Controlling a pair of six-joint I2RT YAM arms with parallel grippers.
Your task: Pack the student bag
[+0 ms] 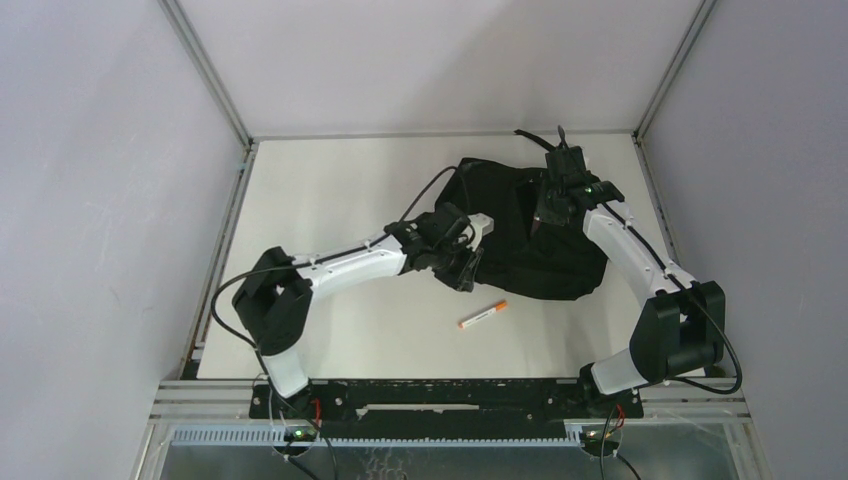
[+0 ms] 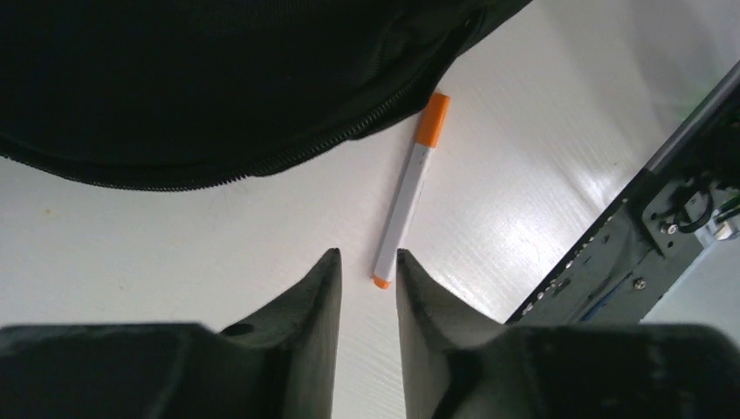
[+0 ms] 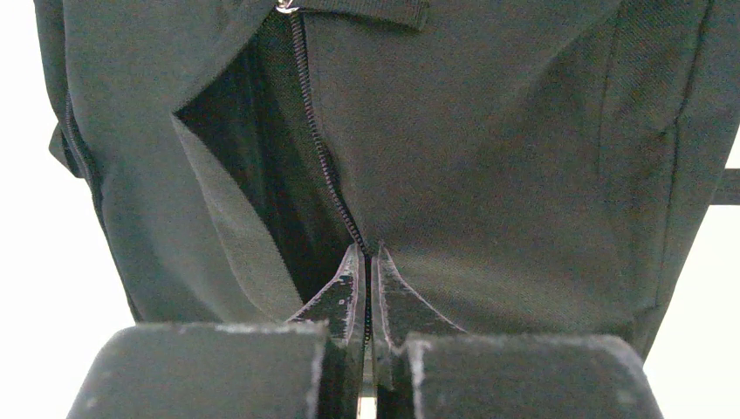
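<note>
A white marker with orange ends (image 1: 482,315) lies on the table just in front of the black bag (image 1: 545,284). In the left wrist view the marker (image 2: 410,188) is beyond the fingertips, its orange cap by the bag's zipper edge. My left gripper is part open with nothing between its fingers; from above, its fingers (image 1: 464,277) are up and left of the marker. My right gripper is shut at the zipper edge of the bag's opening (image 3: 279,157); the bag's edge runs down to its fingertips, and how much fabric is pinched is hidden.
The table (image 1: 310,200) is clear on the left and along the front. A strap (image 1: 535,139) sticks out at the bag's back. A metal zipper pull (image 3: 286,5) shows at the top of the right wrist view. Walls stand behind and at both sides.
</note>
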